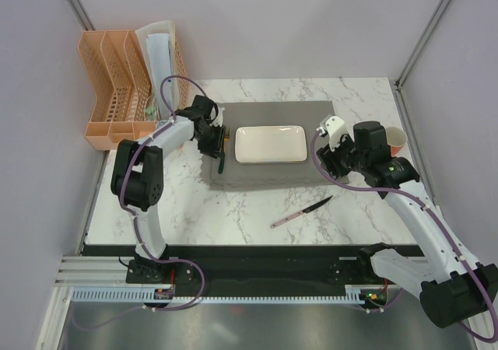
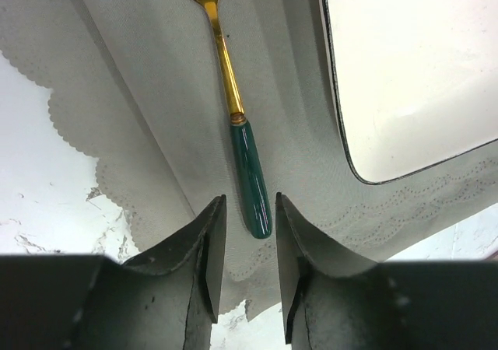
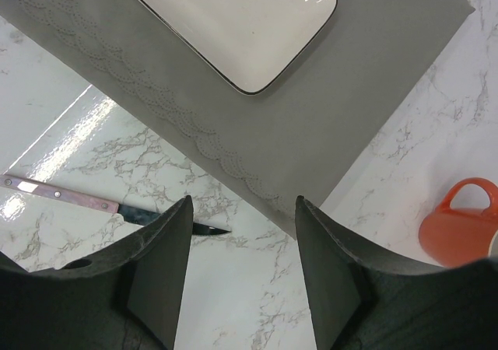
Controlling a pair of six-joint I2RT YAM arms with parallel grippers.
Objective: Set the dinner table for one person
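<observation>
A grey placemat [image 1: 268,113] lies on the marble table, and a white rectangular plate [image 1: 271,145] rests on its middle. Left of the plate lies a gold utensil with a dark green handle [image 2: 249,175], its gold end cut off at the top of the left wrist view. My left gripper is open over the handle's lower end, with nothing held. A knife [image 3: 85,201] with a pale pink handle and dark blade lies on bare marble in front of the mat. My right gripper hangs part open above the mat's right corner, empty.
An orange mug [image 3: 461,229] stands right of the mat, partly behind my right arm in the top view. An orange plastic rack [image 1: 117,85] with compartments occupies the back left. Marble in front of the mat is mostly clear.
</observation>
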